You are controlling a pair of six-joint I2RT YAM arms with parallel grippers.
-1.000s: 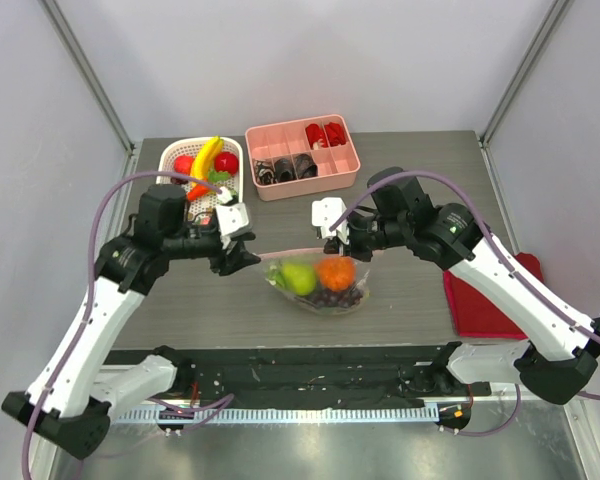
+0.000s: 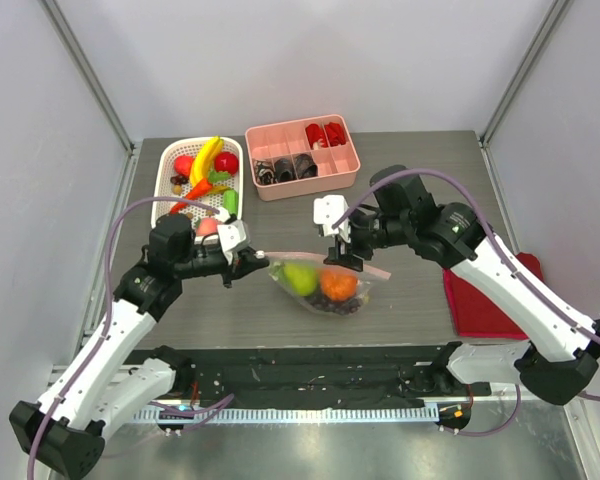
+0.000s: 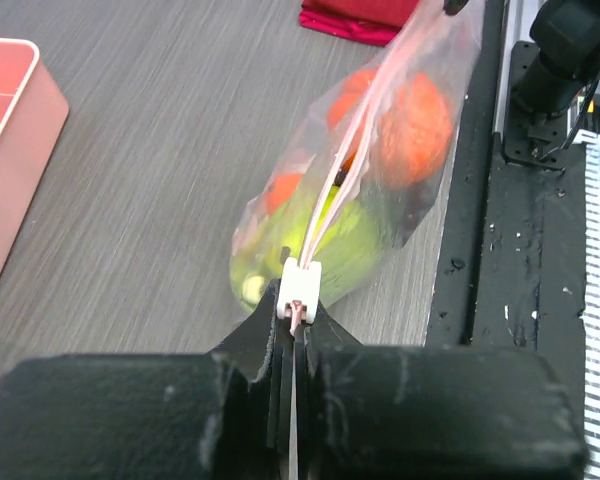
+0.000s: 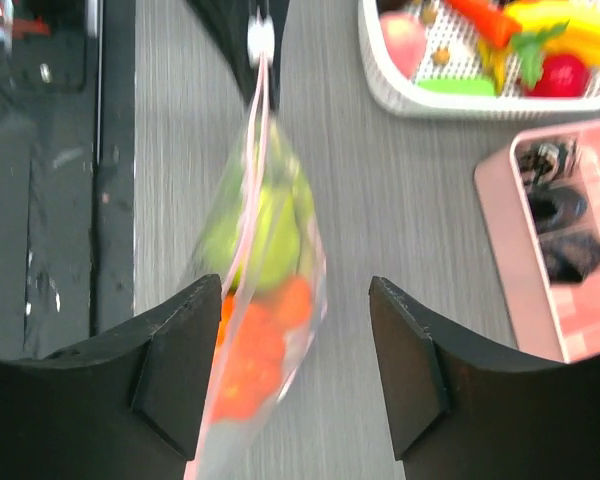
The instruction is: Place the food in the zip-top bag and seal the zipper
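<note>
A clear zip top bag [image 2: 315, 285] holds green and orange food and dark round items, with its pink-edged zipper running between the grippers. My left gripper is shut on the zipper end, at the white slider [image 3: 300, 285]. My right gripper stands open over the bag's other end, the zipper strip passing below its left finger.
A pink divided bin [image 2: 300, 185] with several items sits at the back. A white basket of produce [image 2: 168, 175] is at back left. A folded red cloth [image 2: 480, 310] lies at the right. Grey table is bare around the bag.
My left gripper has moved down and right onto the bag's zipper end and shut. My right gripper has opened, and the bag's right end has shifted slightly rightward.
</note>
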